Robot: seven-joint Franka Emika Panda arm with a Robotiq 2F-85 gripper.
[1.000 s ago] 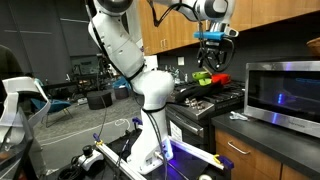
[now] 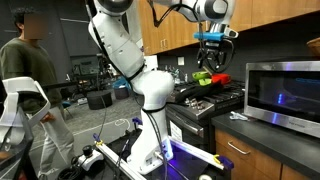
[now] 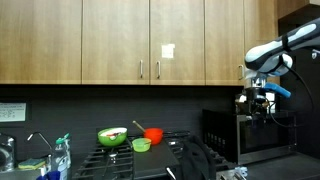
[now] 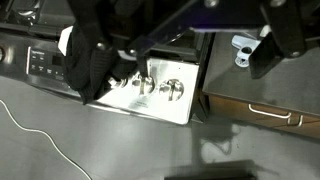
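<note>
My gripper (image 2: 214, 62) hangs high over the counter by the stove, pointing down. In the wrist view its two dark fingers stand wide apart at the top, with a clear gap and nothing held between them. The stove (image 3: 100, 162) carries a green pan (image 3: 112, 136), a red pot (image 3: 153, 134) and a small green bowl (image 3: 141, 145), all well away from the gripper. A dark cloth (image 4: 88, 60) drapes over the stove's front edge. On the counter right of the stove lies a small pale metallic object (image 4: 243, 43), below the gripper and apart from it.
A microwave (image 2: 285, 92) stands on the right-hand counter. Wooden cabinets (image 3: 125, 45) hang above. Stove knobs (image 4: 143, 84) line the front edge. Bottles (image 3: 62, 157) stand by the sink at far left. A person (image 2: 40, 90) stands at the left, behind the arm.
A person has come into view at the left of exterior view 1. The arm, gripper and objects show no visible movement.
</note>
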